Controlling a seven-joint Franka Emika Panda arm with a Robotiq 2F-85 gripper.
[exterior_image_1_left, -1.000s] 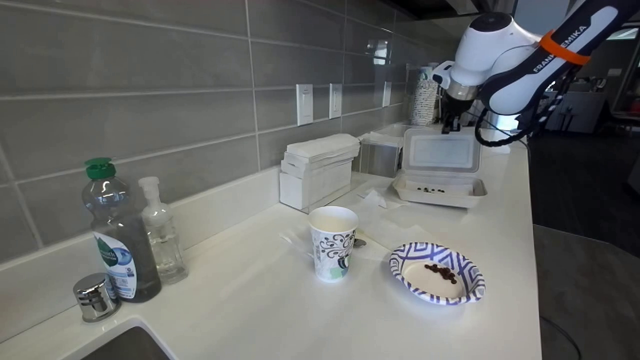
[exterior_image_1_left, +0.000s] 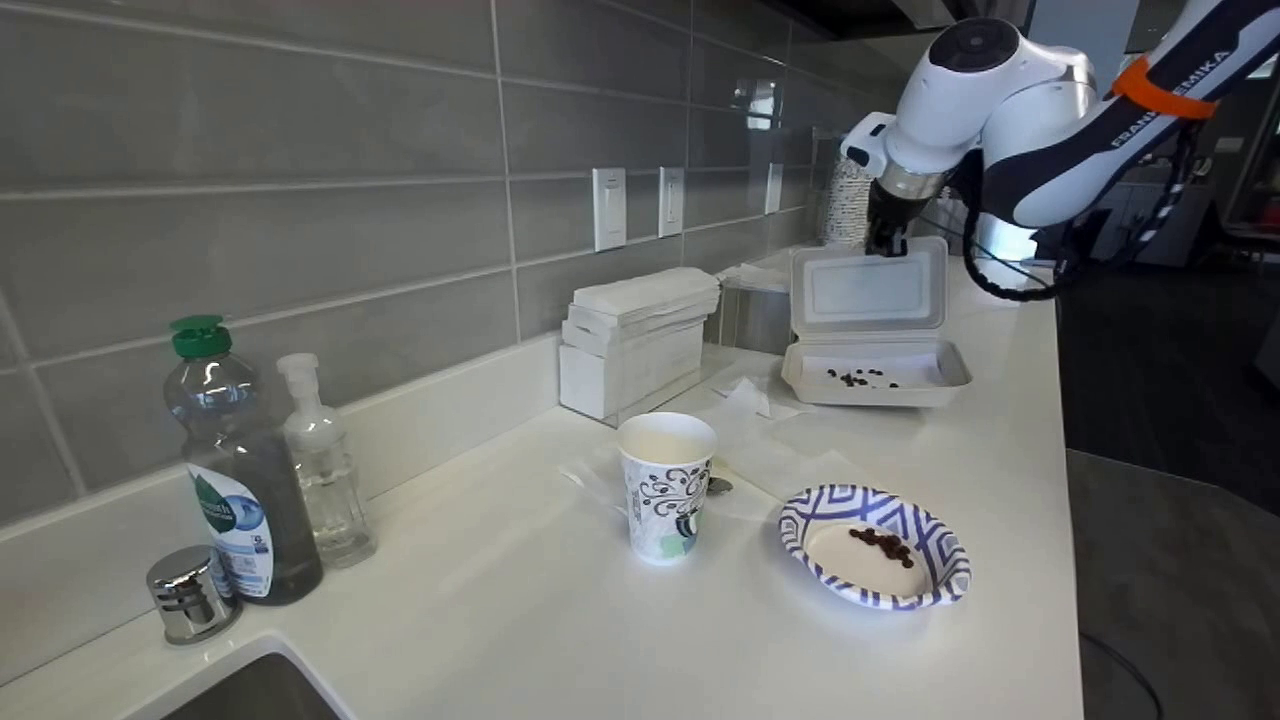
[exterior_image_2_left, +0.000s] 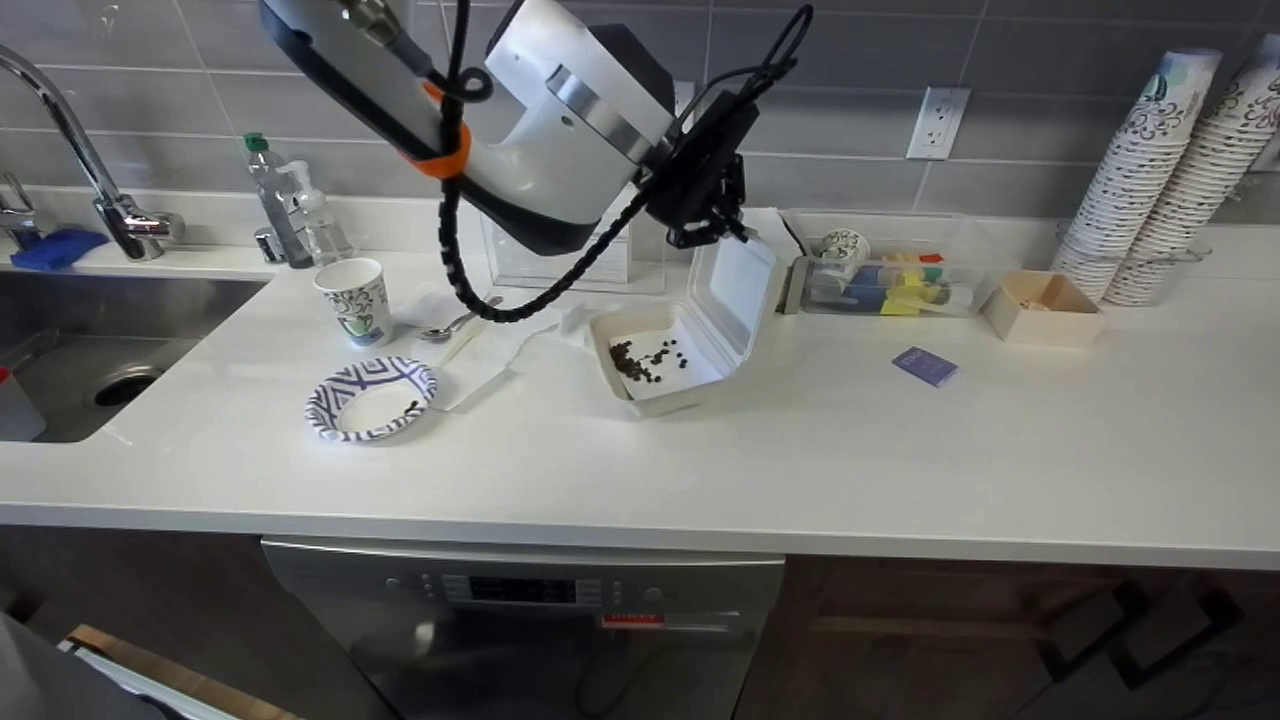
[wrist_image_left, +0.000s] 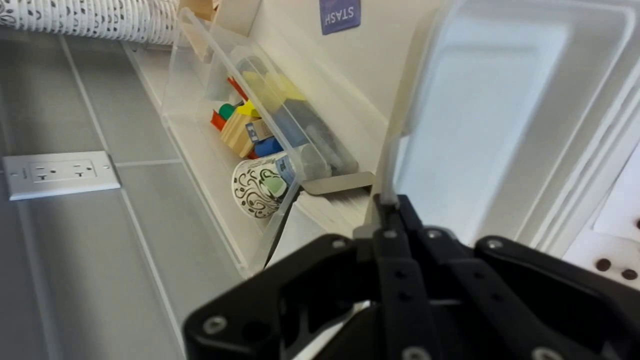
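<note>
A white takeout container stands with its lid (exterior_image_1_left: 870, 292) raised and dark beans (exterior_image_1_left: 858, 378) scattered in its base (exterior_image_1_left: 840, 394). In exterior view 1 my gripper (exterior_image_1_left: 888, 250) is at the lid's upper edge. From the other side, the gripper (exterior_image_2_left: 734, 228) appears beside the top of the lid (exterior_image_2_left: 734, 282). The wrist view has the shut fingertips of my gripper right at the lid's thin edge (wrist_image_left: 393, 171). Whether any of that rim lies between them I cannot tell. More beans (exterior_image_2_left: 636, 360) show in exterior view 2.
A patterned paper bowl (exterior_image_1_left: 828, 558) holding dark beans and a paper cup (exterior_image_1_left: 667, 492) stand nearer the sink. Beyond the container, a clear bin (exterior_image_2_left: 888, 228) of assorted items sits against the wall. The front of the counter (exterior_image_2_left: 888, 468) is clear.
In exterior view 1, my gripper has moved slightly left and up. The container has shifted a little left and turned, its lid now higher in view and more beans visible.
</note>
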